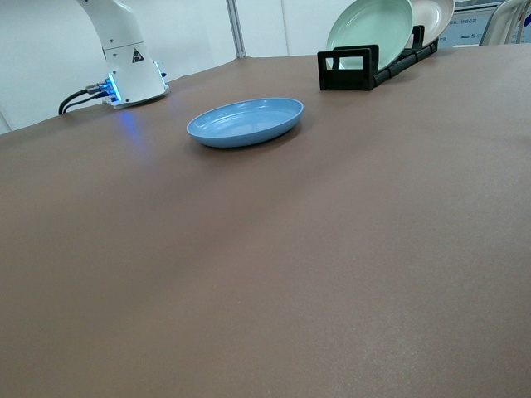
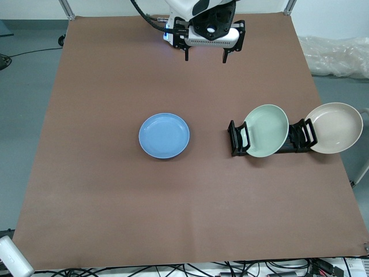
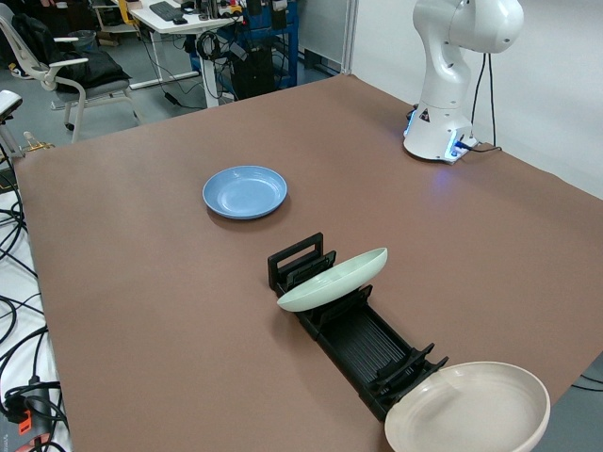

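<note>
My gripper (image 2: 205, 56) is high at the top of the camera left view, above the back of the table, open with nothing between its fingers. A blue plate (image 2: 164, 135) lies flat mid-table. To its right a black rack (image 3: 363, 344) holds a mint plate (image 2: 266, 130) and a cream plate (image 2: 334, 127), both tilted on edge. The gripper is out of frame in the other two views.
The brown table (image 2: 144, 213) is bare in front and to the left. Cables and equipment run along the near edge. A desk and chair stand on the floor beyond the table in the camera right view.
</note>
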